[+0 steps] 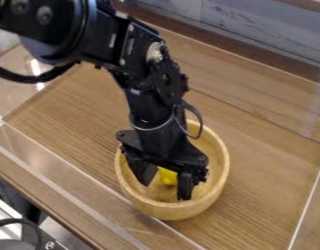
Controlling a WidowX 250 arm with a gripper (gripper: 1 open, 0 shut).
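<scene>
The black gripper (166, 174) reaches down into a pale yellow round bowl (167, 208) on the wooden table, its two fingers spread apart inside the rim. A yellow object (167, 178) sits in the bowl between the fingers, mostly hidden behind the gripper; whether the fingers touch it is not clear.
Bare wooden table (260, 146) lies to the right of the bowl and to its left. A pale plank wall (241, 34) runs along the back. Dark cables and the table edge are at the lower left.
</scene>
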